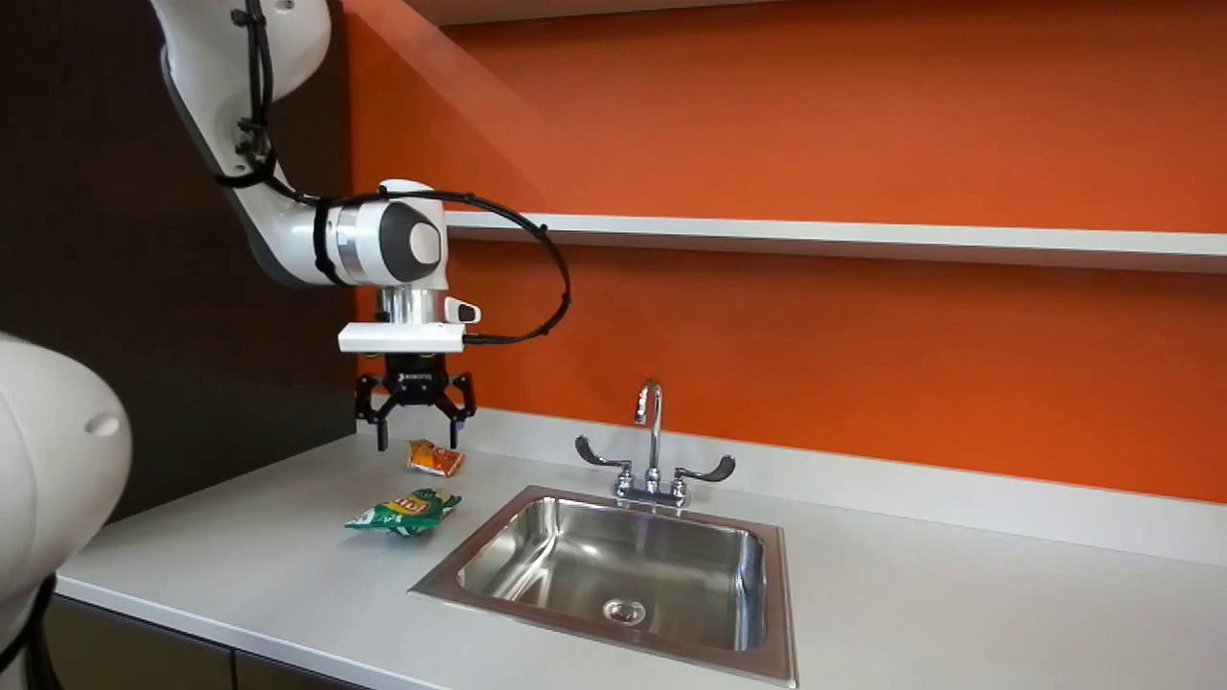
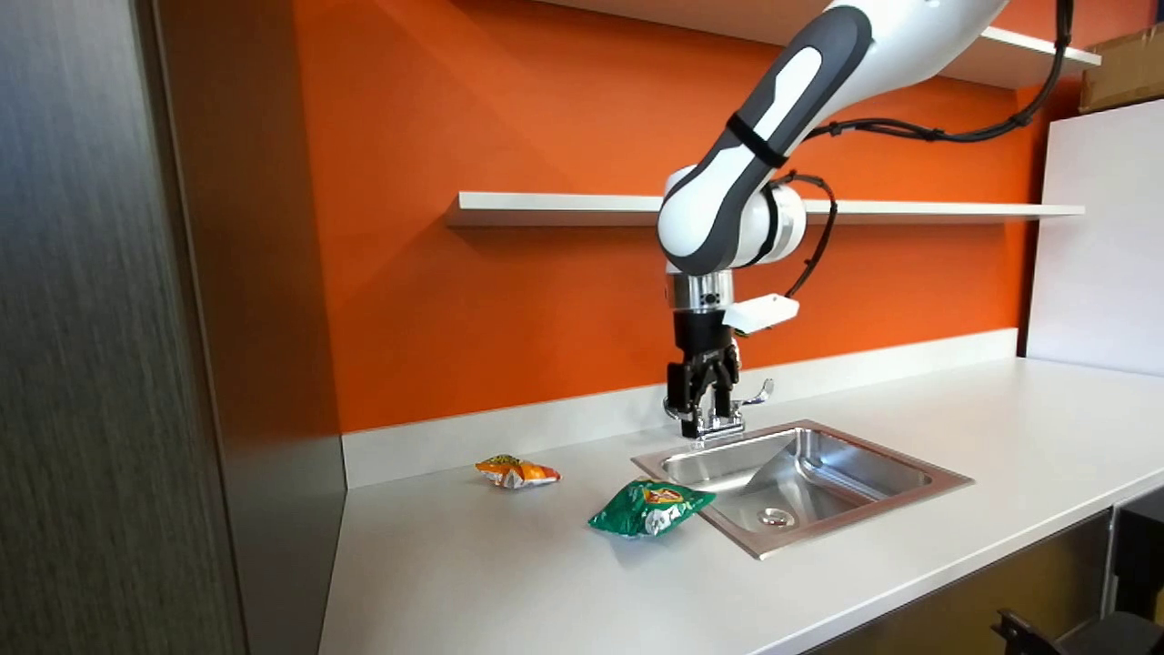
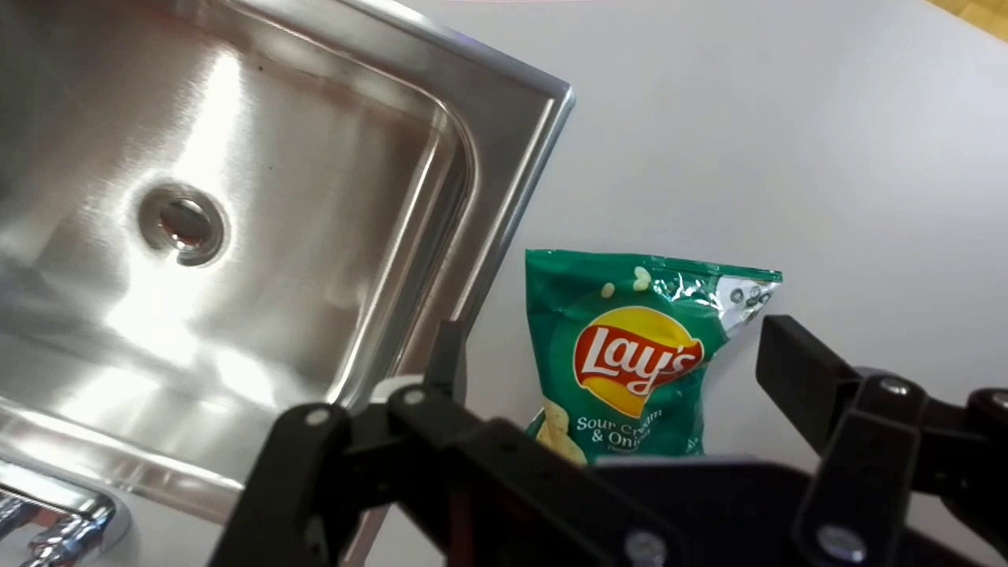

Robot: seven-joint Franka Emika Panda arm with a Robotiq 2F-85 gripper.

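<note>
My gripper [image 1: 416, 443] hangs open above the counter, fingers pointing down and nothing held between them. A green Lay's chip bag [image 3: 631, 354] lies flat on the counter, left of the sink in exterior view 1. In the wrist view it shows between the two fingers, its lower end hidden behind the gripper's body. An orange snack bag [image 1: 434, 458] rests nearer the back wall. From exterior view 2, the orange bag [image 2: 517, 471] is left of the green bag [image 2: 651, 508], and the gripper is above and apart from both.
A steel sink [image 1: 773, 598] is set into the counter just right of the green bag. Behind it stands a faucet [image 1: 655, 437] with two handles. A white shelf [image 1: 805, 231] runs along the orange wall, and a dark panel [image 1: 173, 230] closes the left side. The counter's front left is clear.
</note>
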